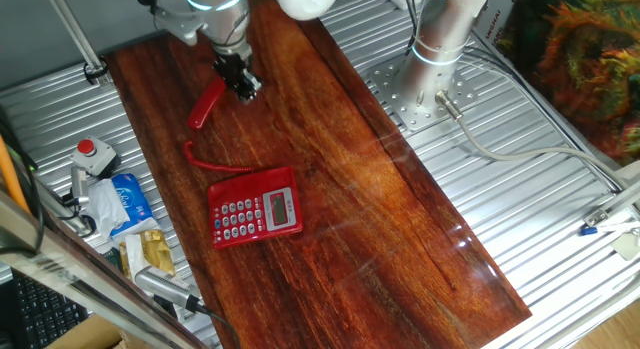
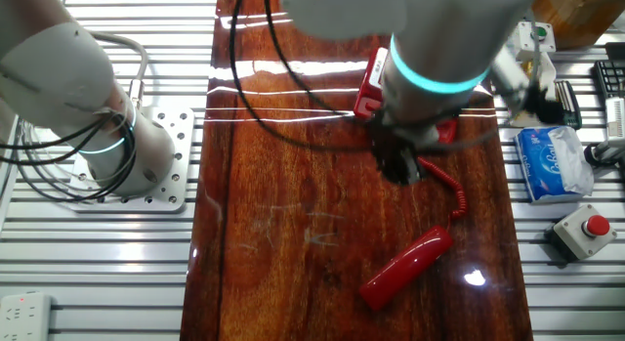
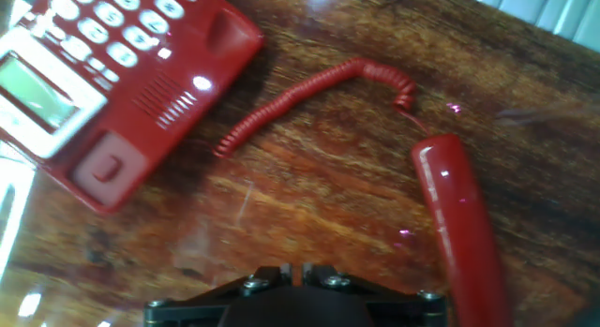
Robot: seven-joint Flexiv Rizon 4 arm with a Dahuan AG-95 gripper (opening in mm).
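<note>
A red desk phone base with grey keys and a small display lies on the wooden board. Its red handset is off the base, lying on the wood and joined to it by a coiled cord. In the wrist view the handset runs down the right side, its lower end cut off by the frame. My gripper hangs above the board near the handset, not touching it. Low in the wrist view, the gripper's tips are close together, with nothing seen between them.
Beside the board are a blue tissue pack and a red-topped button box. The arm's base stands on the slatted metal table on the other side. Much of the wooden board is bare.
</note>
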